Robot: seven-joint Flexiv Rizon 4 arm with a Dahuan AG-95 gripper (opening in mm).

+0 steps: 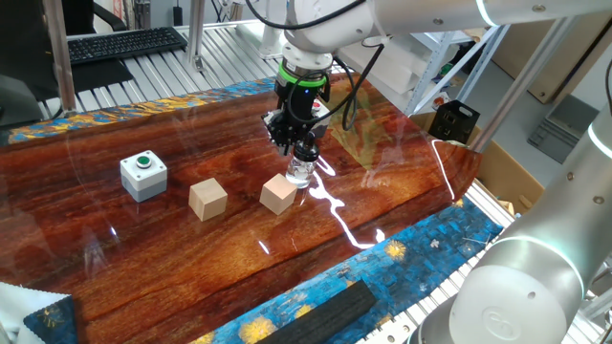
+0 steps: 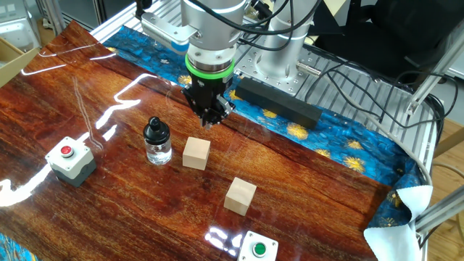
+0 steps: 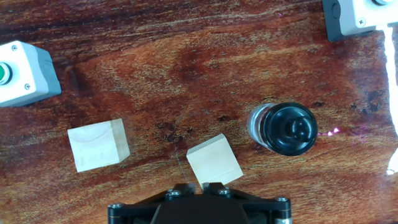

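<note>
Two light wooden cubes stand on the glossy brown table. The nearer one to the bottle is the first cube (image 2: 196,154); the second cube (image 2: 240,196) sits apart from it. A clear bottle with a black cap (image 2: 157,141) stands upright beside the first cube. Above the table hangs my gripper (image 2: 208,122), shut, with nothing visible between its fingers. In the wrist view its tips (image 3: 202,186) meet at the bottom edge, overlapping the lower edge of the first cube (image 3: 215,162) in the picture. From exterior view 2 they are clearly higher than the cubes.
A green-button box (image 1: 143,176) and a red-button box (image 2: 71,161) stand on the table, on opposite sides of the cubes and bottle. A long black bar (image 2: 278,104) lies on the blue cloth near the robot base. Bare tabletop surrounds the cubes.
</note>
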